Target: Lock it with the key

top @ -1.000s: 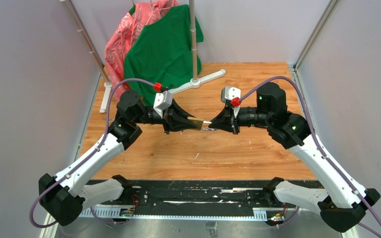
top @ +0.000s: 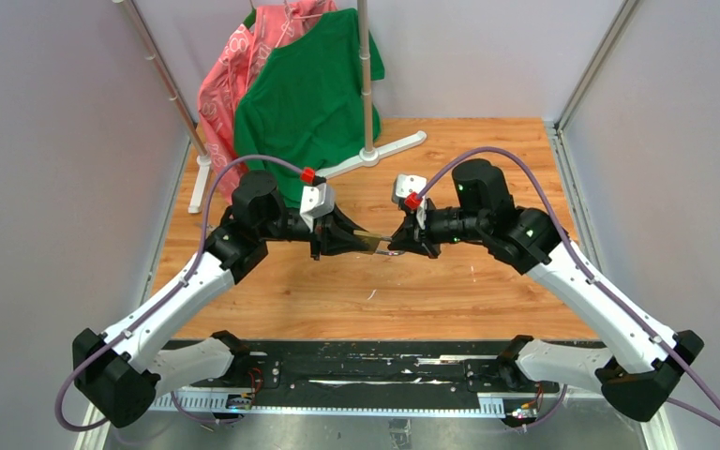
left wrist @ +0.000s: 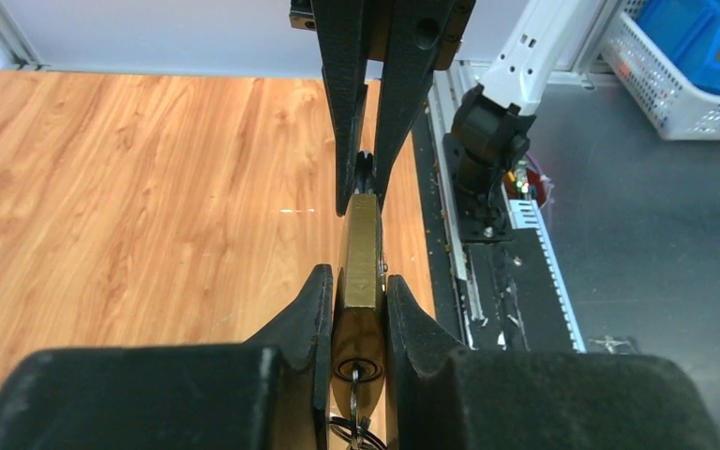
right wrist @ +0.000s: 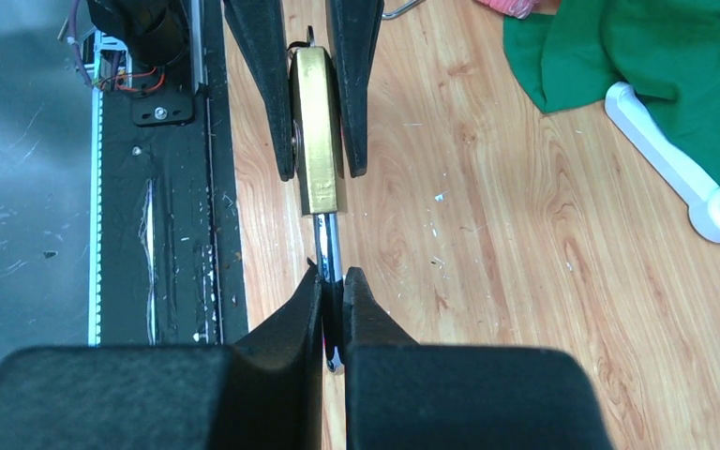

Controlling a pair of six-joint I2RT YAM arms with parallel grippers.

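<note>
A brass padlock (left wrist: 363, 248) is pinched edge-on in my left gripper, which is shut on its body. At the lock's near end in the left wrist view a keyhole shows, with a thin key (left wrist: 354, 382) seen edge-on and a dark loop (left wrist: 360, 433) hanging there. From the lock's other end comes the steel shackle (right wrist: 326, 242). My right gripper is shut on that shackle, close to the brass body. Both grippers meet in mid-air above the table. Whether the shackle's far leg sits in the body cannot be told.
The wooden table (top: 487, 291) below is mostly bare. At the back stands a rack with a green shirt (top: 305, 103) and a pink garment (top: 225, 89), its white foot (top: 398, 145) reaching onto the table. A white basket (left wrist: 675, 98) appears in the left wrist view.
My right gripper has moved left, toward the padlock, and the length of shackle showing between the grippers has shrunk. The left gripper has shifted only slightly, tilting a little.
</note>
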